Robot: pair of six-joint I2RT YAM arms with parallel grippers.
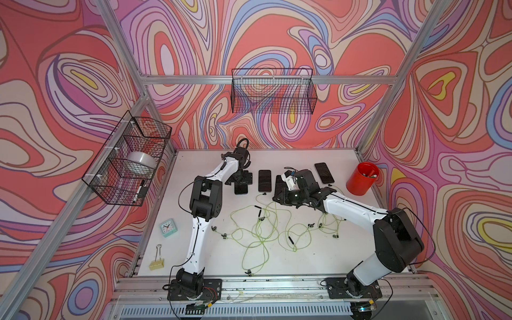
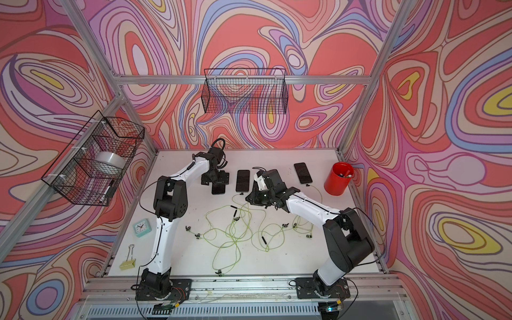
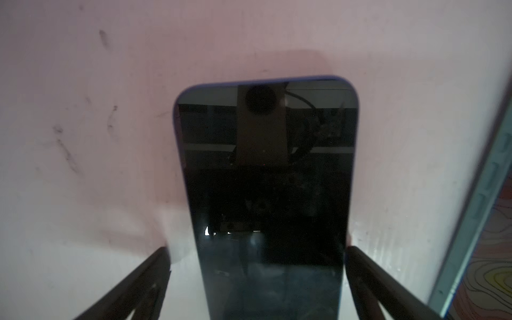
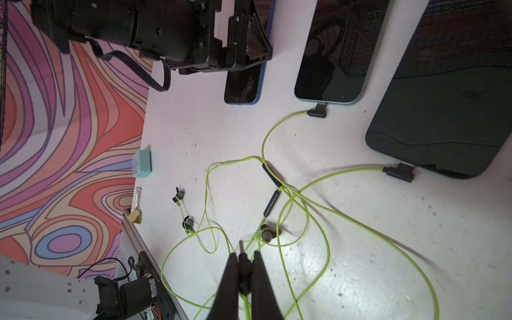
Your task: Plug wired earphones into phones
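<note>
In the left wrist view a dark phone with a blue edge [image 3: 266, 186] lies flat, and my left gripper stands open with a finger on each side of it. My right gripper is shut on a small black plug [image 4: 244, 274], tip outward, a green cable trailing below. The plug is held over the table, apart from the phones. A second phone [image 4: 341, 53] has an angled black connector [image 4: 317, 111] at its lower edge. Another such connector [image 4: 401, 172] sits at the lower edge of the large phone [image 4: 442, 117].
Green earphone cables [image 1: 258, 234] lie tangled across the middle of the table. A fourth phone [image 1: 323, 172] lies farther right, beside a red cup [image 1: 362, 178]. The teal clock [image 1: 167, 227] and yellow clip [image 1: 156, 264] stand front left.
</note>
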